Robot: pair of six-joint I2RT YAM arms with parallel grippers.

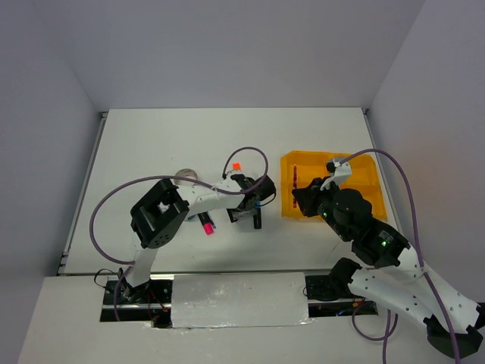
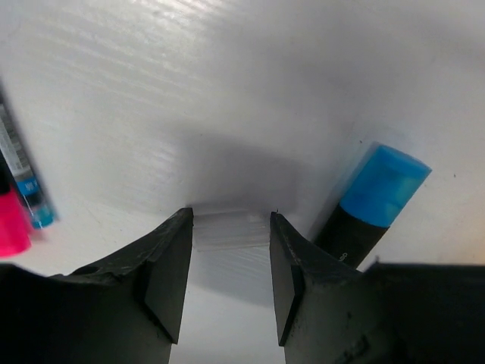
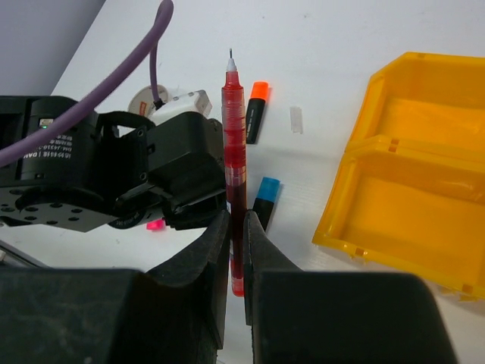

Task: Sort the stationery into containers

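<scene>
My left gripper is low over the white table [image 1: 151, 152], shut on a small translucent eraser-like piece [image 2: 231, 236]. Beside it lie a blue-capped black marker [image 2: 383, 186], a pink-capped marker [image 2: 9, 224] and a thin pen [image 2: 23, 163]. My right gripper holds a red pen [image 3: 234, 129] level, tip toward the back, near the orange two-compartment container [image 3: 409, 205]. An orange-capped marker [image 3: 257, 102] and a small pale strip [image 3: 295, 120] lie farther back.
A round object [image 1: 186, 174] lies behind my left arm, partly hidden. The back and far left of the table are clear. Grey walls border the work area.
</scene>
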